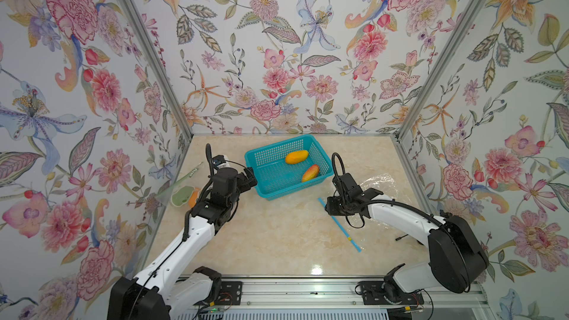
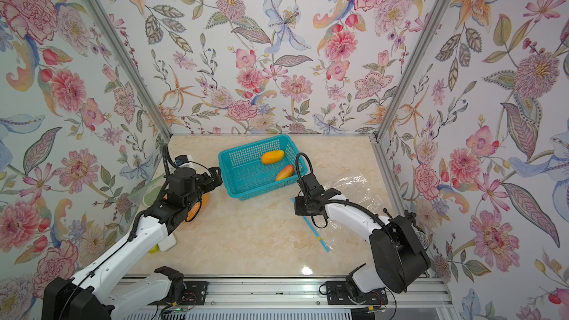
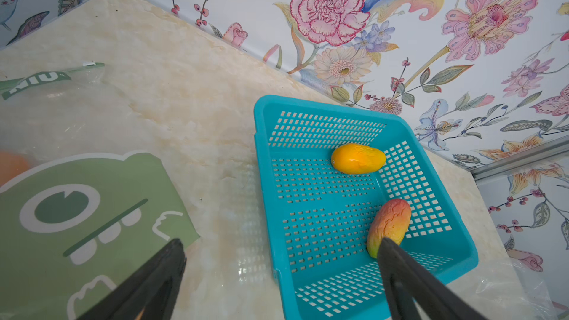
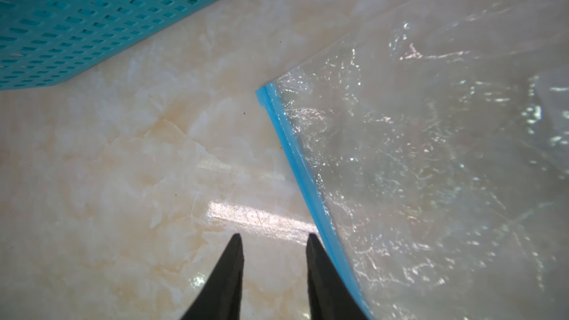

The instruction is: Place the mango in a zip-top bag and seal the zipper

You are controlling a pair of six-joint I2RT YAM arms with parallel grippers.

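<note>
Inside the teal basket (image 1: 265,194) lie a red-and-yellow mango (image 3: 389,225) and a smooth yellow-orange fruit (image 3: 358,158). A clear zip bag (image 4: 426,160) lies flat on the table to the basket's right, its blue zipper strip (image 4: 305,177) running along the left edge. Toward the strip's near end is a small yellow piece (image 2: 320,238). Above the blue strip, my right gripper has its fingers partly apart and nothing between them. My left gripper is open and empty, by the basket's left side. Whether the bag's mouth is parted cannot be seen.
Another clear bag with a green monster print (image 3: 112,219) lies at the left, partly behind my left arm in the top views. Something orange (image 2: 200,204) is beside that arm. The front middle of the table (image 1: 272,237) is bare.
</note>
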